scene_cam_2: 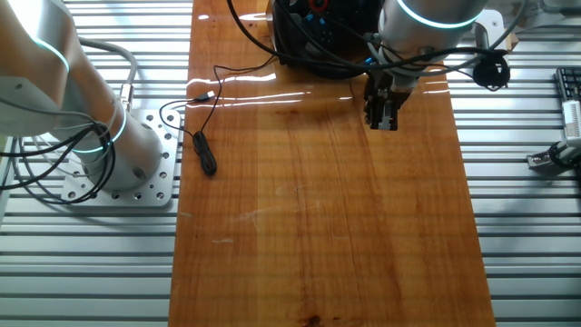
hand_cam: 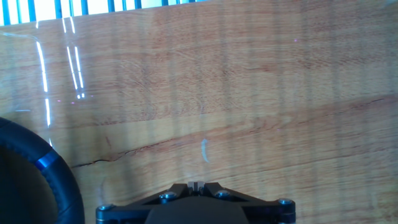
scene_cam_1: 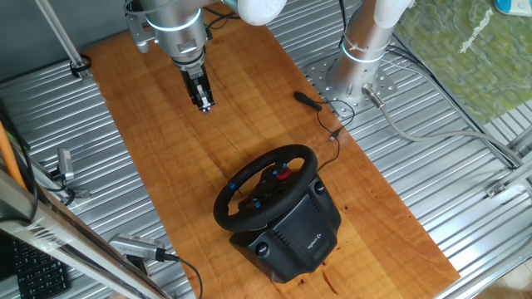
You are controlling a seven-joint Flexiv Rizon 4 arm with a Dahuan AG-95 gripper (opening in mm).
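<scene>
A black racing steering wheel (scene_cam_1: 312, 172) on its boxy base (scene_cam_1: 301, 241) stands on the wooden board. Above bare wood, apart from the wheel, hangs my gripper (scene_cam_1: 206, 109); its fingers meet and nothing shows between them. The wrist view has the gripper shut at the bottom edge, with part of the wheel rim (hand_cam: 69, 186) at lower left. From the opposite side, the gripper (scene_cam_2: 382, 126) hangs near the wheel (scene_cam_2: 313, 59), which is partly cut off by the frame and crossed by the arm's cables.
The wheel's cable runs to a black bundled end (scene_cam_2: 205, 153) on the board near the arm's base (scene_cam_1: 353, 71). Much of the wooden board (scene_cam_2: 300, 236) is bare. Slatted metal rails flank it, with a metal clamp (scene_cam_1: 137, 247) and a keyboard (scene_cam_1: 37, 270) off one side.
</scene>
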